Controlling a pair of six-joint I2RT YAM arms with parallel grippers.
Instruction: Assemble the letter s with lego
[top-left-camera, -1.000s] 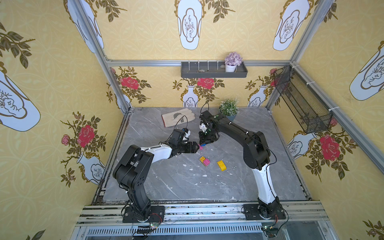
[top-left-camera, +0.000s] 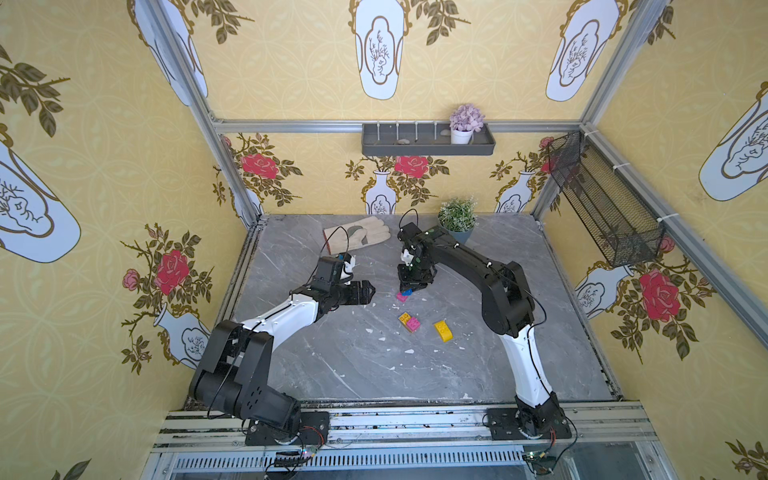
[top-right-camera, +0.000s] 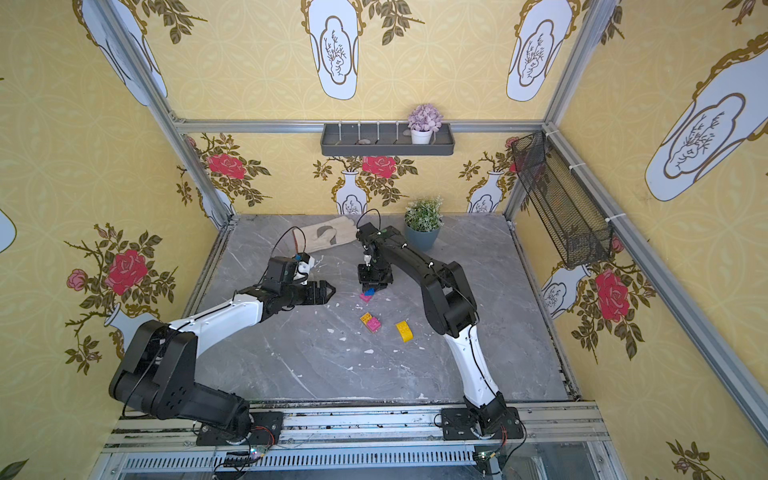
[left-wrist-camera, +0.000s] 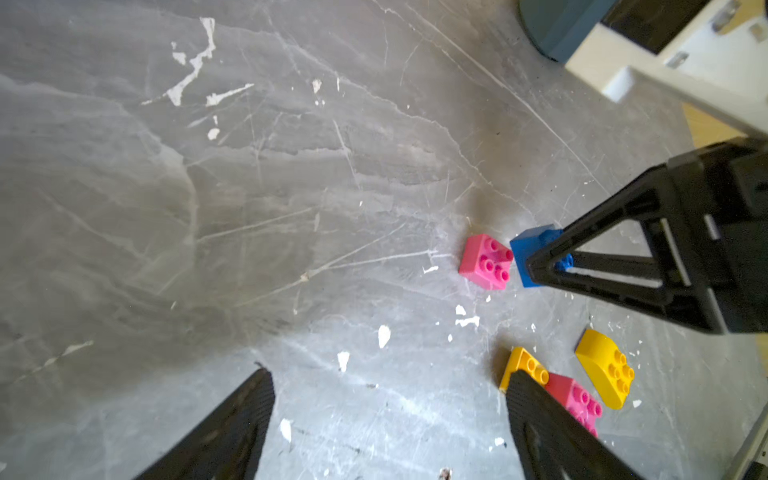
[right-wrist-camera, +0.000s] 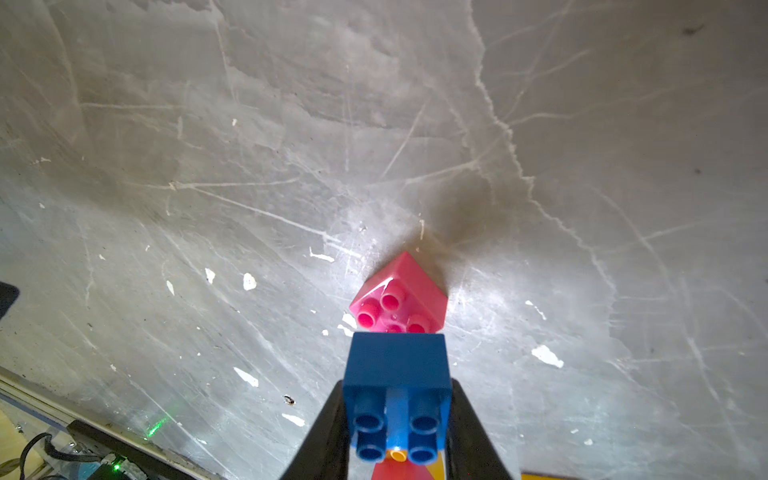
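Observation:
In the right wrist view, a blue brick (right-wrist-camera: 397, 360) is gripped by my right gripper, its studs facing the camera. A loose pink brick appears just past it; the left wrist view also has this pink brick (left-wrist-camera: 486, 262) on the table, beside the blue brick (left-wrist-camera: 529, 254) with a narrow gap. Closer to the front, a yellow brick (left-wrist-camera: 521, 366) and a pink brick (left-wrist-camera: 569, 396) sit end to end, touching. To their right lies a separate yellow brick (left-wrist-camera: 606, 368). My left gripper is open and empty, left of the bricks.
A pair of gloves (top-left-camera: 356, 234) and a potted plant (top-left-camera: 457, 216) occupy the back of the table. The mesh basket (top-left-camera: 612, 208) hangs at the right wall. Bare table (top-left-camera: 344, 360) stretches across the front and left.
My right arm has barely moved and keeps the blue brick.

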